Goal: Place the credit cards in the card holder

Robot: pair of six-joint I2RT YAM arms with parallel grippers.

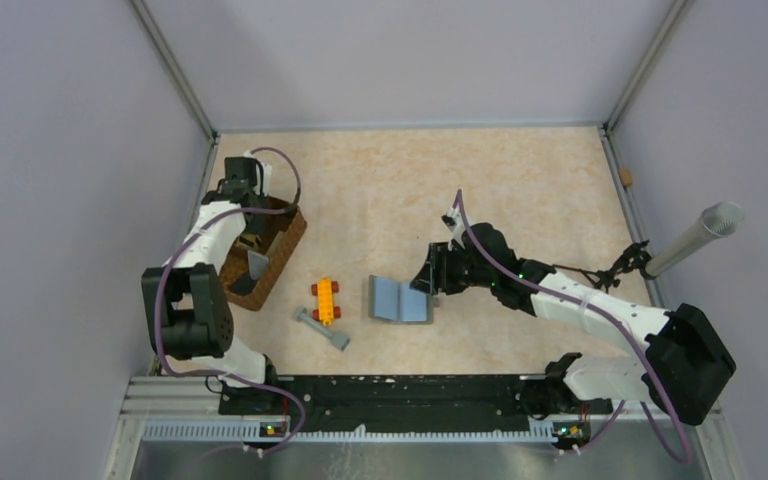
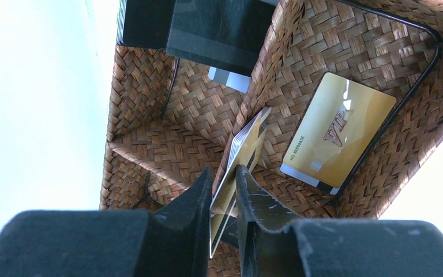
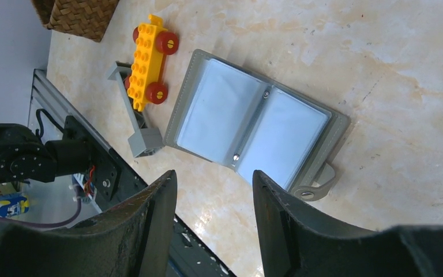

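Note:
My left gripper is down in the woven basket (image 1: 287, 250), its fingertips on either side of several gold-edged cards (image 2: 248, 147) standing against a divider; whether they are gripped is unclear. A gold VIP card (image 2: 337, 127) lies in one compartment, dark cards (image 2: 213, 32) in another. The grey card holder (image 3: 225, 109) lies open on the table, pale sleeves showing. My right gripper hangs open over the table by the holder, nothing between its fingers.
A yellow toy car (image 1: 326, 300) and a grey bar-shaped object (image 1: 320, 329) lie between basket and holder. The back and right of the tabletop are clear.

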